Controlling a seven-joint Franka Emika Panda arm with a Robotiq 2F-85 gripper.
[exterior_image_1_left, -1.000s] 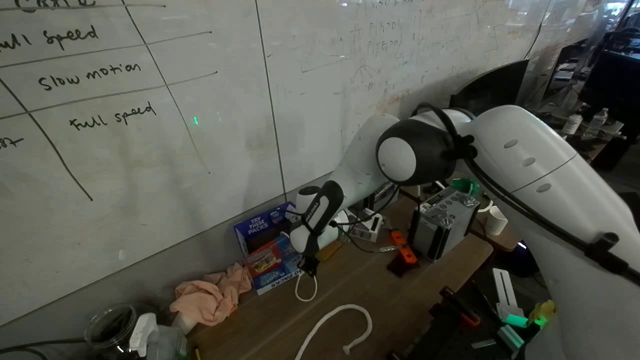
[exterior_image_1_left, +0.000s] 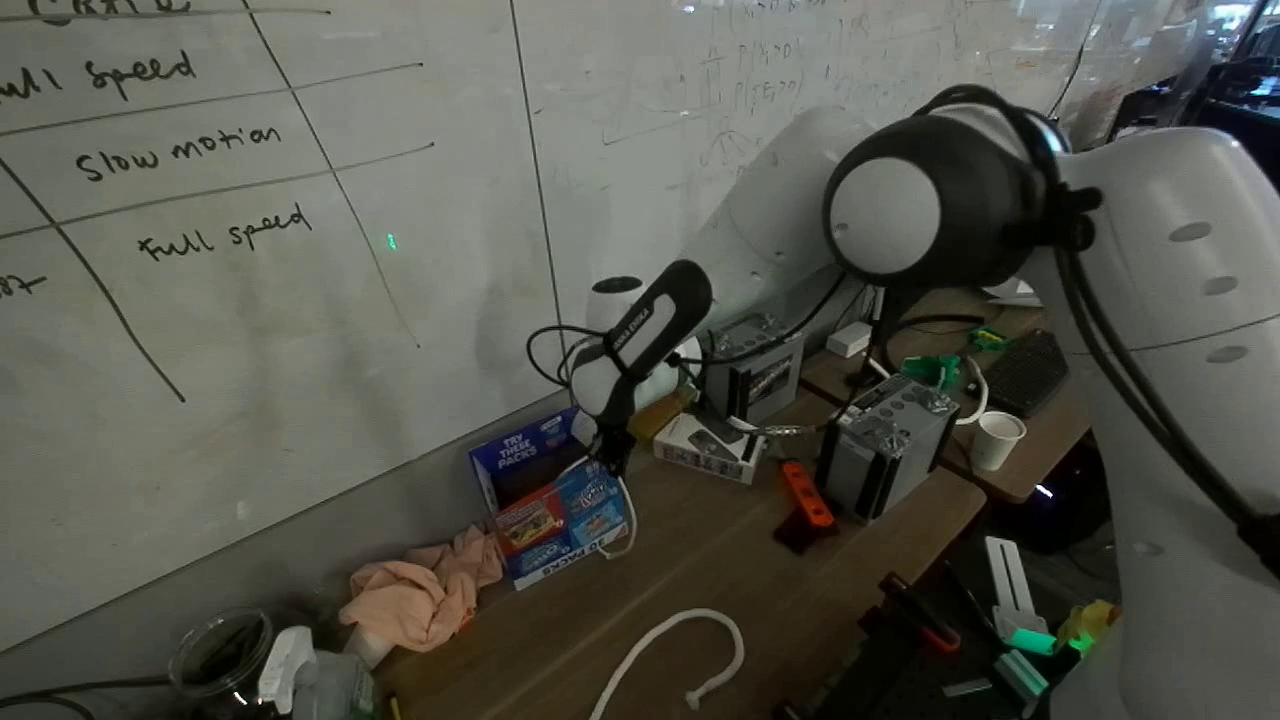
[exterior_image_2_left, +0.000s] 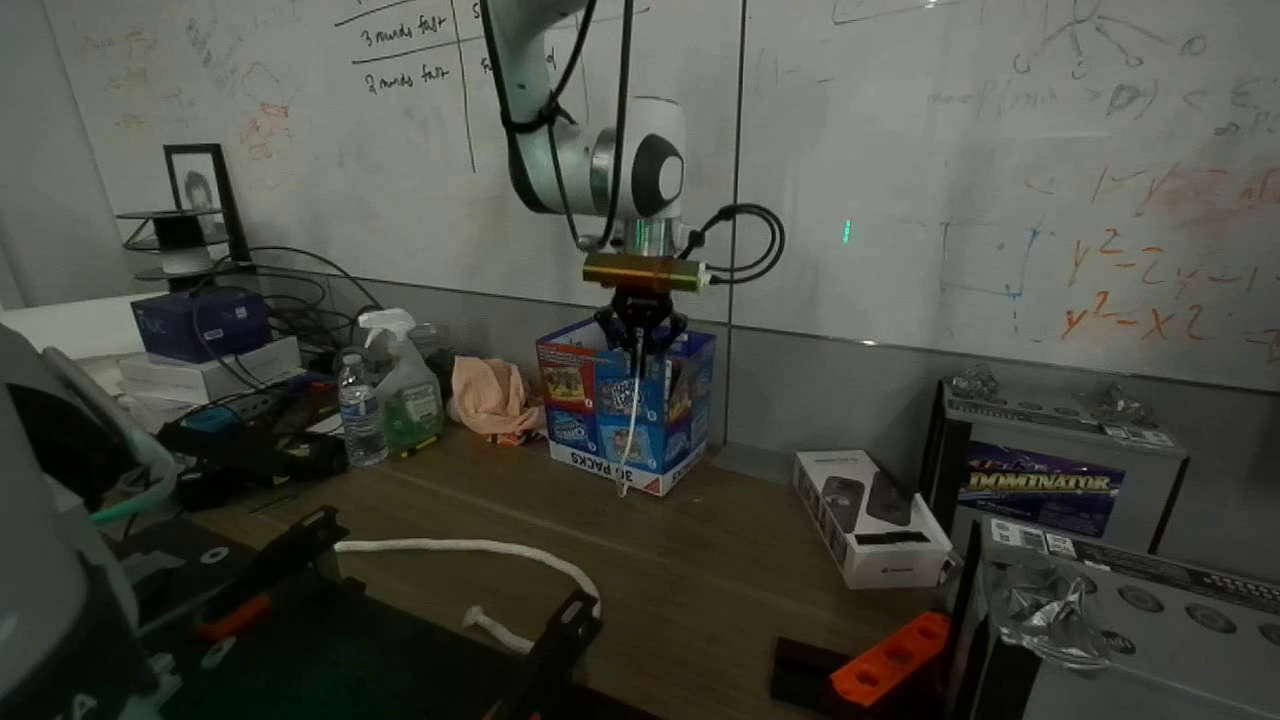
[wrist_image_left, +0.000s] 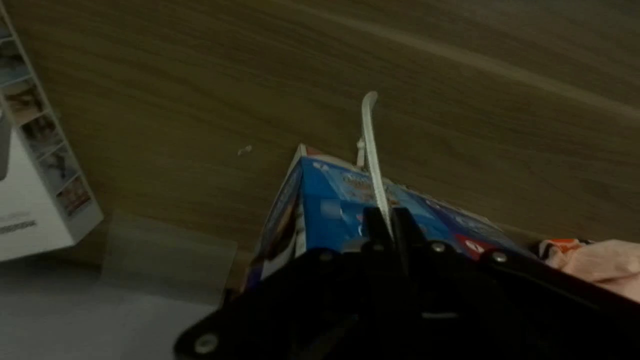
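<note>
A thin white cord (wrist_image_left: 373, 153) is pinched between the fingers of my gripper, which is shut on it. In exterior view 2 the cord (exterior_image_2_left: 631, 420) dangles down in front of the snack box, its lower end near the box's bottom edge. My gripper (exterior_image_2_left: 639, 342) hangs at about the height of the box's top front edge. The blue snack box (exterior_image_1_left: 558, 526) stands open-topped against the whiteboard wall, and my gripper (exterior_image_1_left: 614, 462) is close by its near side. Inside the box little can be made out.
A thicker white rope (exterior_image_1_left: 672, 624) lies curved on the table. Left of the snack box is a peach cloth (exterior_image_2_left: 489, 398), with a spray bottle (exterior_image_2_left: 405, 384) beyond. To the right are a white box (exterior_image_2_left: 866, 516), an orange tool (exterior_image_2_left: 890, 658) and grey batteries (exterior_image_2_left: 1104, 606).
My gripper has risen from low in front of the snack box to near its top. The cord came up with it and now hangs longer and straighter.
</note>
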